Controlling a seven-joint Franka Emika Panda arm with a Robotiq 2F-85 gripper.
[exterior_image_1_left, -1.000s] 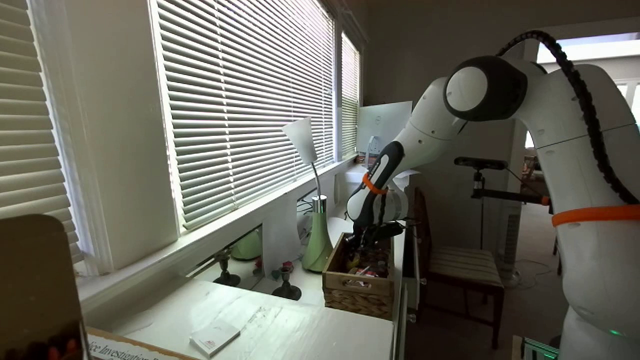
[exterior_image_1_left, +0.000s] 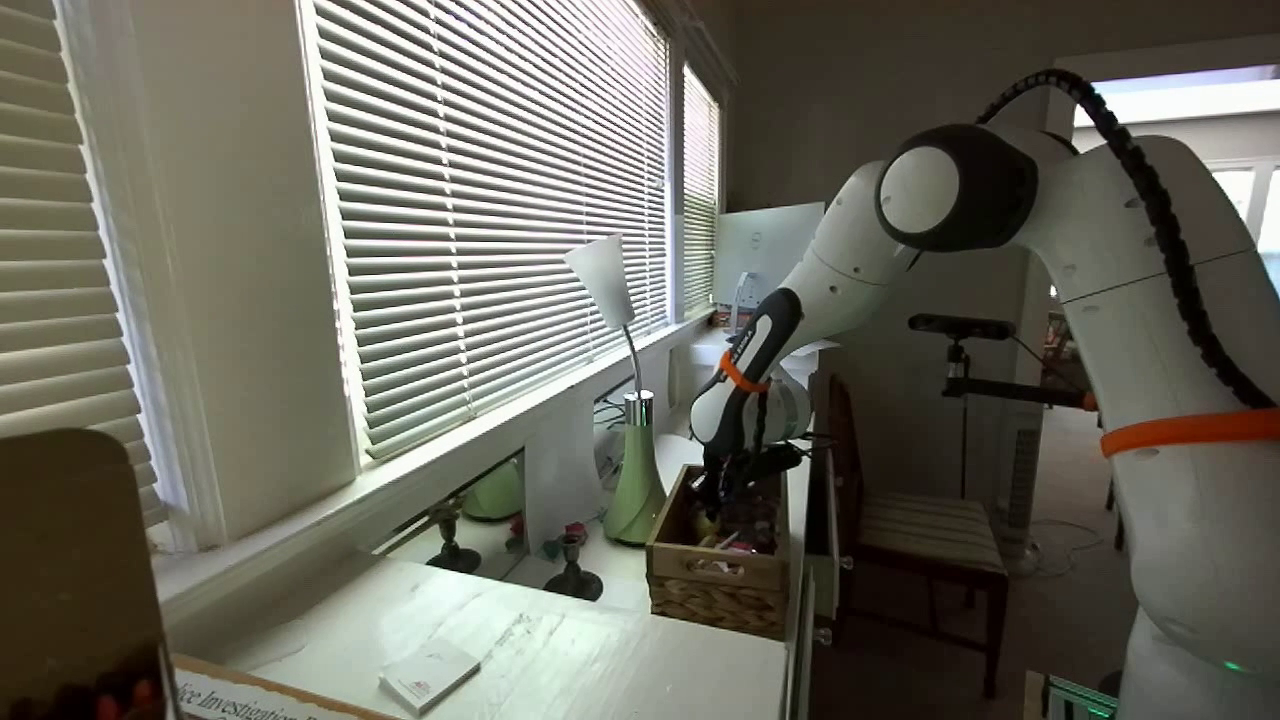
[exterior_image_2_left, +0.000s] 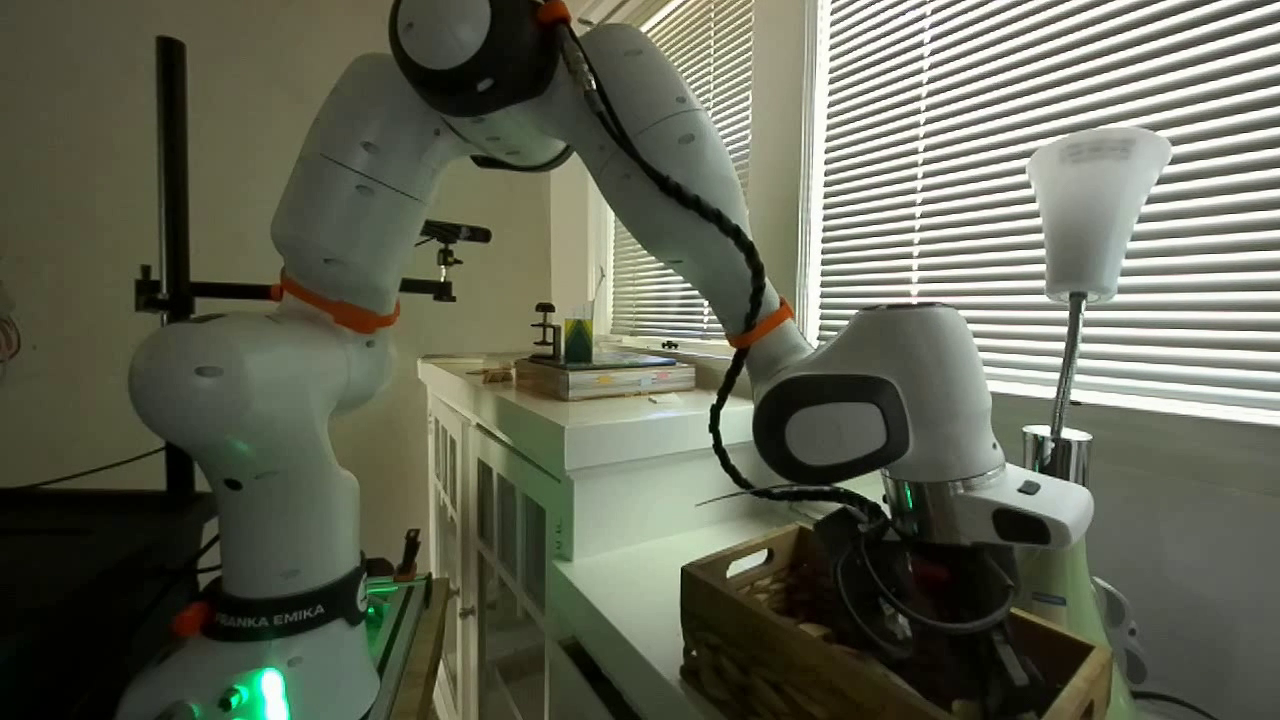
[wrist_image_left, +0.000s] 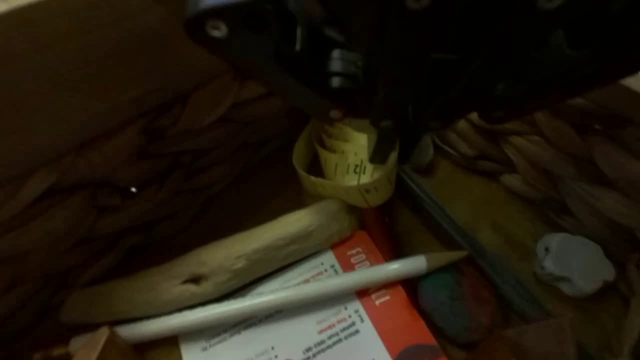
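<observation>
A loosely coiled yellow measuring tape (wrist_image_left: 345, 189) stands in the upper middle of the wrist view, inside a woven basket with a wooden rim (exterior_image_1_left: 728, 566). My black gripper is down in that basket and shut on the tape, with a dark fingertip (wrist_image_left: 382, 146) across the coil's right side. Shadow hides much of the fingers. In exterior view 2 the basket wall and the hand's cables cover the grip.
Around the tape lie a piece of wood (wrist_image_left: 222, 261), a white pencil (wrist_image_left: 282, 297), a red-and-white card (wrist_image_left: 312, 324), a dark rod (wrist_image_left: 474, 243) and a pale stone (wrist_image_left: 574, 264). Close beside the basket stands a green lamp (exterior_image_1_left: 635, 480). White countertop (exterior_image_1_left: 576, 654) with a small white box on it lies in front.
The arm has come slightly lower and to the left in exterior view 1, with the hand staying inside the basket. The surroundings look essentially unchanged.
</observation>
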